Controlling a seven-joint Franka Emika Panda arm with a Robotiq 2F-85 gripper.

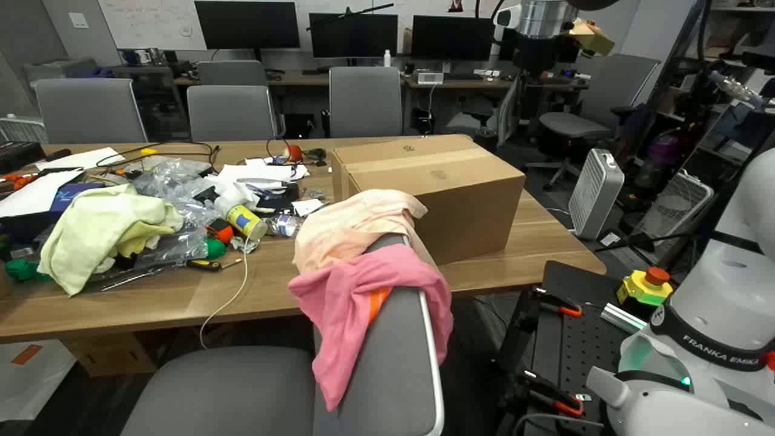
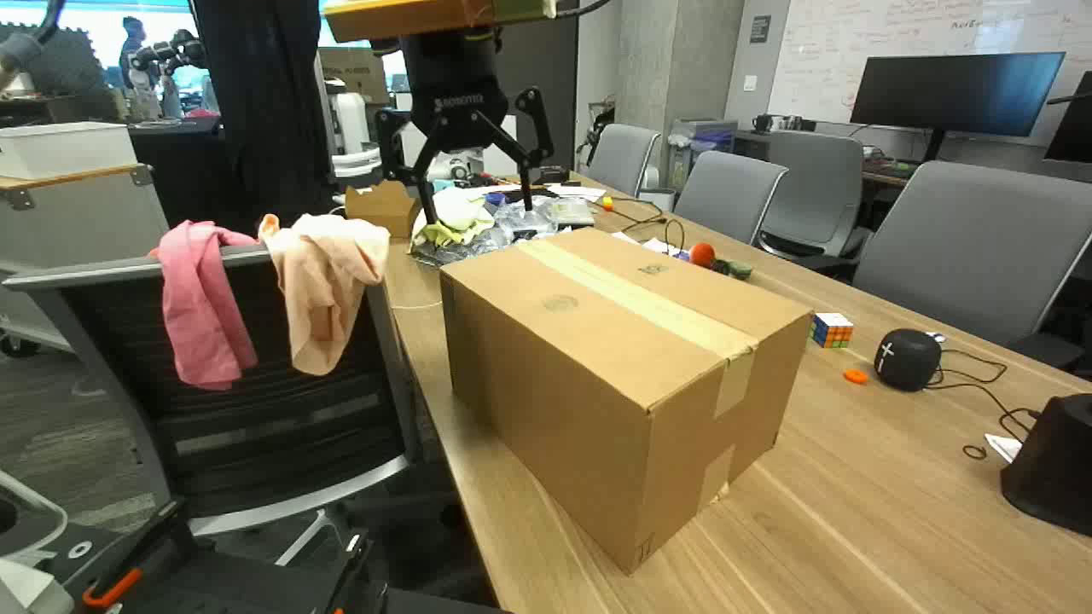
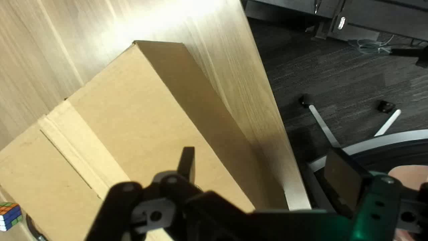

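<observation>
My gripper (image 2: 478,210) hangs open in the air, its fingers spread wide with nothing between them. In exterior view 2 it appears above and behind the big taped cardboard box (image 2: 573,379); from the wrist view, the box top (image 3: 132,116) lies below the gripper. Over the back of a grey chair hang a pink cloth (image 1: 341,312) and a peach cloth (image 1: 356,225). The pink one (image 2: 205,307) and the peach one (image 2: 325,292) are side by side in exterior view 2. A pale yellow cloth (image 1: 109,225) lies on the cluttered left part of the table.
Plastic bags (image 1: 171,196), papers, tools and a yellow can (image 1: 245,220) crowd the table's left side. A Rubik's cube (image 2: 831,329), an orange cap (image 2: 856,377) and a round black speaker (image 2: 907,358) sit beyond the box. Bare wood (image 2: 839,501) shows at the near right.
</observation>
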